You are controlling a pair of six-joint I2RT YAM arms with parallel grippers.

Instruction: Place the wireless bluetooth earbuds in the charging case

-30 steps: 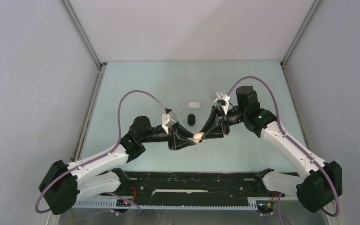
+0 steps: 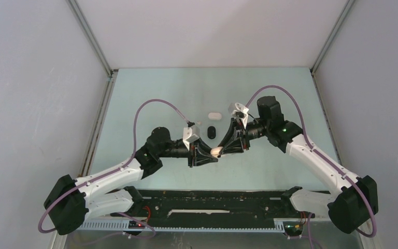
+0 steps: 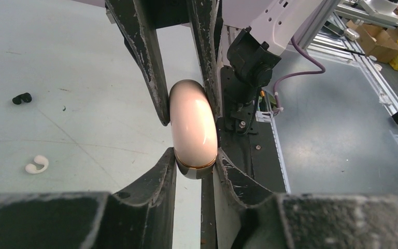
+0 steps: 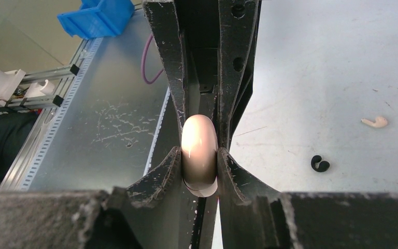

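A pale pink-beige charging case is held between the two grippers at the middle of the workspace, over the table's front half. My left gripper is shut on it, its fingertips at the lower end. My right gripper is also shut on it, from the opposite side. A thin gold seam crosses the case near the left fingertips. In the right wrist view a pink earbud lies on the table, apart from the case. Whether the case is open cannot be told.
On the table behind the grippers lie a white case, a black case, and small black and white pieces. The back and sides of the table are clear.
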